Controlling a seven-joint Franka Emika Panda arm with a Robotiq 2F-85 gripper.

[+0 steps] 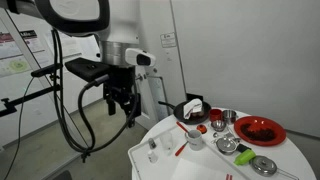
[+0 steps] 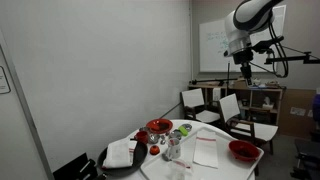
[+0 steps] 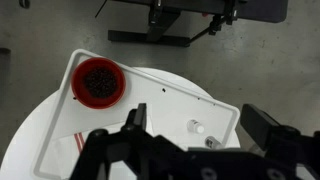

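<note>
High above the round white table, my gripper stands open with its two dark fingers wide apart and nothing between them. Below it lies a white tray (image 3: pixel 163 79). Inside the tray, at the upper left, sits a red bowl (image 3: pixel 99 82) filled with small dark pieces. A small white bottle (image 3: pixel 195 127) stands in the tray's right half, partly beyond the gap between the fingers. In exterior view 2 the arm (image 2: pixel 262 38) hangs at the upper right, with the red bowl (image 2: pixel 243 150) beneath it and well apart.
A black pan (image 1: pixel 181 109) with white cloth (image 1: pixel 193 107), a white pot (image 1: pixel 195 139), a red dish (image 1: pixel 260 130), a lidded pan (image 1: pixel 264 165) and a green item (image 1: pixel 244 157) crowd the table. Chairs (image 2: pixel 201 105) stand behind. The air around the gripper is clear.
</note>
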